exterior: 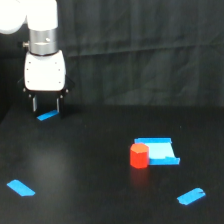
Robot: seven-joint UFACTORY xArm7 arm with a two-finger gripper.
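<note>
My gripper (pixel 46 103) points down at the far left, its two dark fingers (pixel 34 103) spread apart with nothing visible between them. It stands open, in line with a blue strip (pixel 47 115) on the dark table; its height above the table is hard to judge. Right of centre, a small red block (pixel 139 156) stands well away from the gripper. A pale patch edged in blue (pixel 160 150) lies just behind and to the right of the block, which overlaps its left part in this view.
One blue strip (pixel 20 188) lies at the front left, another (pixel 190 197) at the front right. Black curtain (pixel 140 50) closes off the back. Bare table (pixel 85 160) stretches between the gripper and the red block.
</note>
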